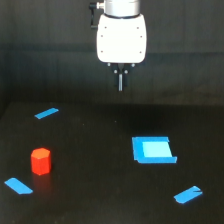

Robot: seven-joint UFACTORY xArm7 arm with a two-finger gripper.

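High over the far edge of the dark table hangs my gripper (121, 86), below the white arm housing (122, 40). Its narrow fingers point down and look like one thin strip, so any gap between them cannot be made out. No object shows at the fingertips. A red block (40, 161) with a six-sided outline stands at the left of the table, well away from the gripper. On the right side lies a pale square (157, 149) framed by blue tape (139, 148).
Separate strips of blue tape lie on the table: one at the far left (47, 113), one at the near left (18, 186) and one at the near right (188, 195). The table's middle is bare. Behind it hangs a dark backdrop.
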